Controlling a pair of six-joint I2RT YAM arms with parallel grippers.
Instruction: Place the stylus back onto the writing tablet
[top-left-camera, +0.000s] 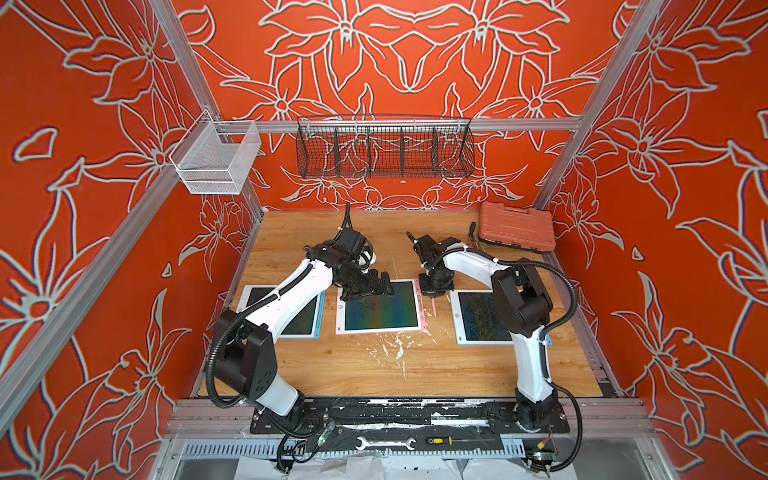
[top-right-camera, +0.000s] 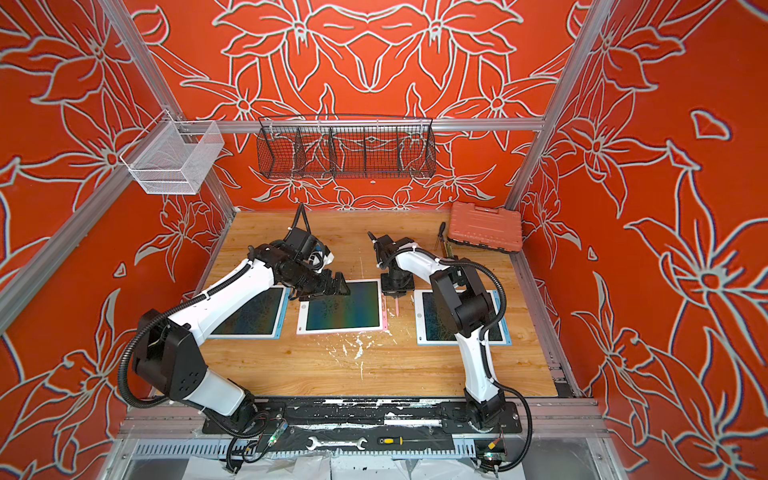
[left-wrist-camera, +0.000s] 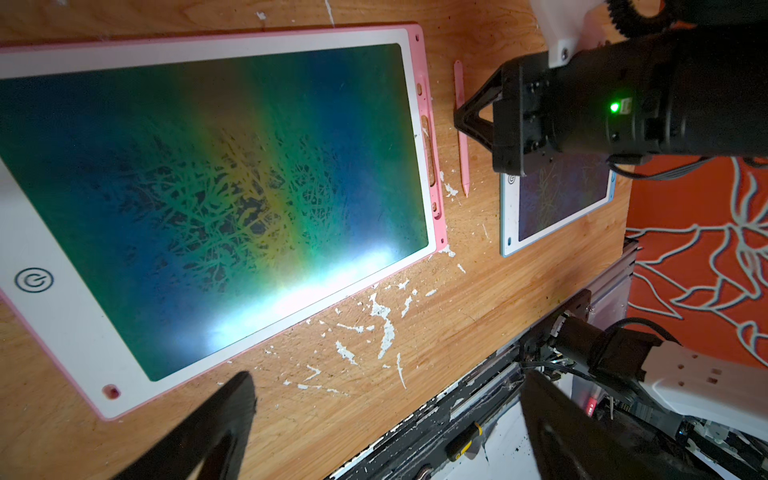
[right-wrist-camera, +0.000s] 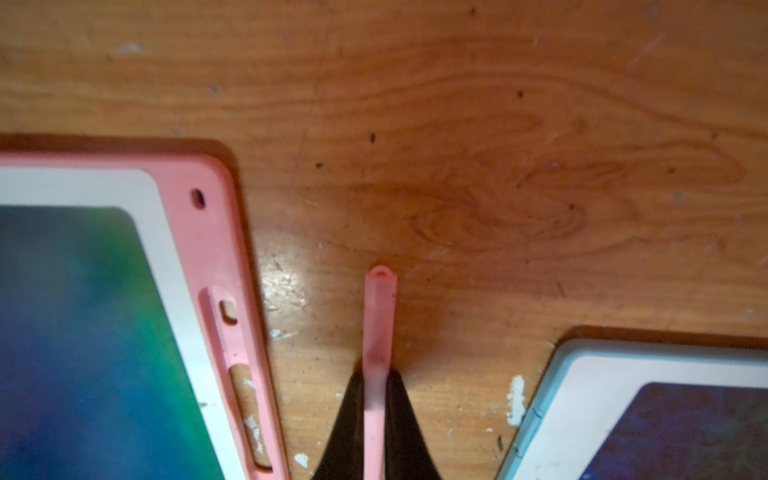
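Note:
The pink stylus (left-wrist-camera: 464, 160) lies lengthwise beside the pink-edged writing tablet (left-wrist-camera: 432, 172), apart from its right edge and roughly parallel to the slotted rim. My right gripper is shut on the stylus, one dark finger against each side, with the round end protruding beyond the fingertips. Whether the stylus touches the table or is slightly raised, I cannot tell. In the left wrist view my left gripper is open, its blurred fingers wide apart with nothing between them; it hangs over the tablet in the top left view. An empty groove (right-wrist-camera: 229, 336) runs along the tablet's pink rim.
Blue-edged tablets lie on both sides, one to the left (top-right-camera: 248, 312) and one to the right (right-wrist-camera: 640, 376), close to the right gripper. A red case (top-left-camera: 517, 227) sits at the back right. Bare wood is free behind and in front of the middle tablet.

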